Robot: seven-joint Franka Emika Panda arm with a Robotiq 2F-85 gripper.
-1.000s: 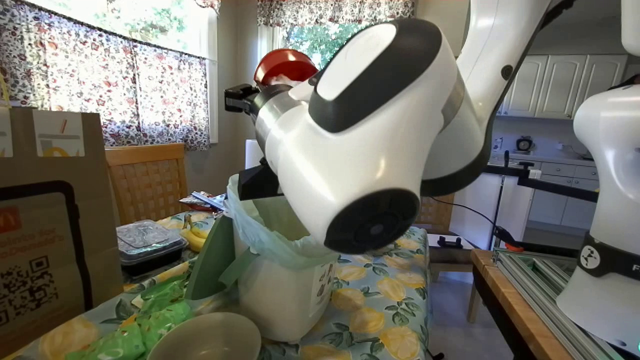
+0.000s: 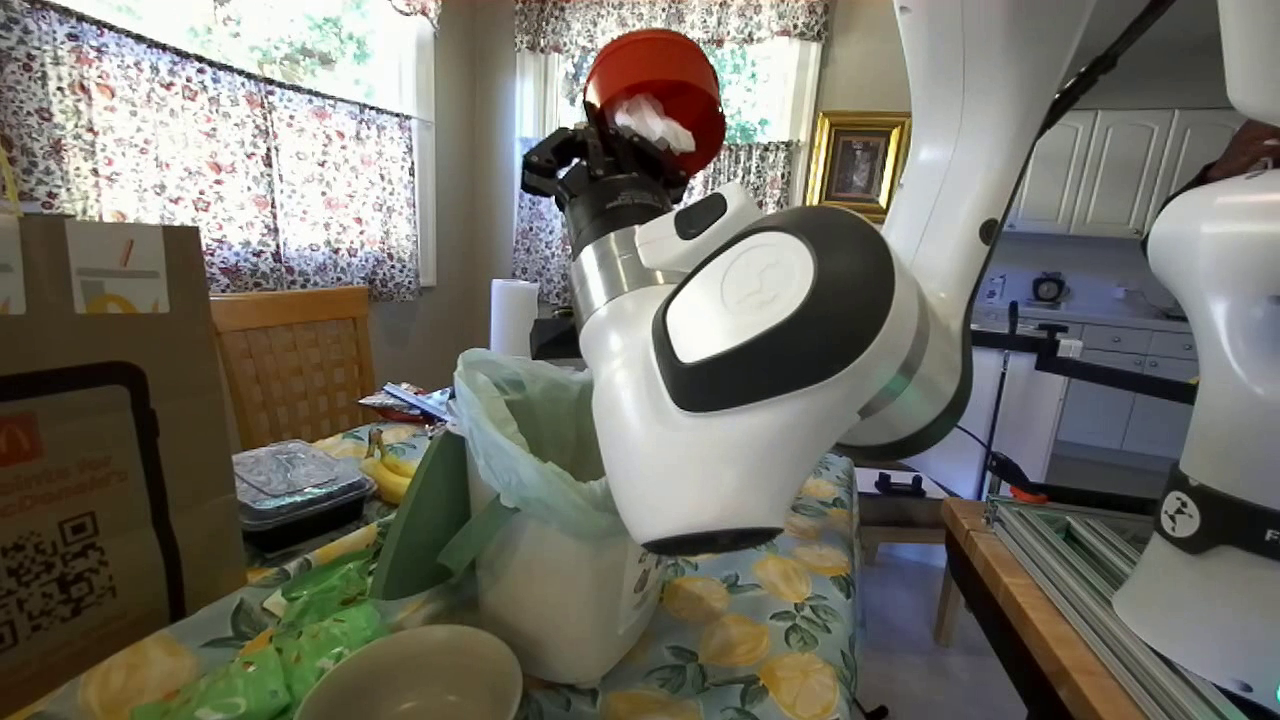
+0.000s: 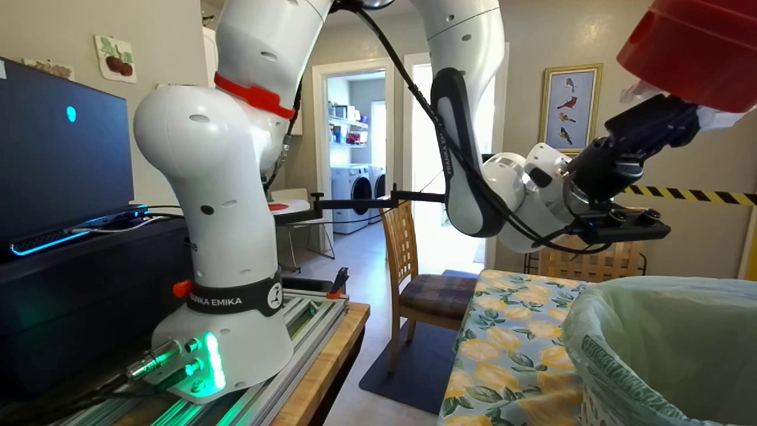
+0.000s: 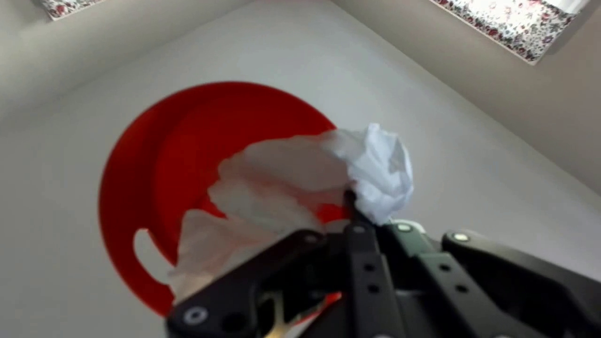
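A red bowl (image 2: 654, 84) hangs in the air, tilted over, with crumpled white tissue (image 2: 651, 120) in it. In the wrist view its red inside (image 4: 186, 141) shows, with a slot in the rim and tissue (image 4: 383, 174) spread across to my fingertips. My gripper is shut at the bowl's edge and carries it; the tissue partly hides the contact, so I cannot tell if tissue is pinched too. Below, on the table, stands a white bin (image 2: 552, 588) lined with a pale green bag (image 2: 528, 456), its mouth open.
A beige bowl (image 2: 414, 678) and green packets (image 2: 318, 636) lie in front of the bin. A paper bag (image 2: 108, 468), a plastic food box (image 2: 300, 480) and bananas (image 2: 386, 474) are to the left. The tablecloth (image 2: 768, 600) right of the bin is clear.
The arm has raised the red bowl and moved it right in exterior view 1. The wrist has turned, and more of the bowl's inside and tissue shows.
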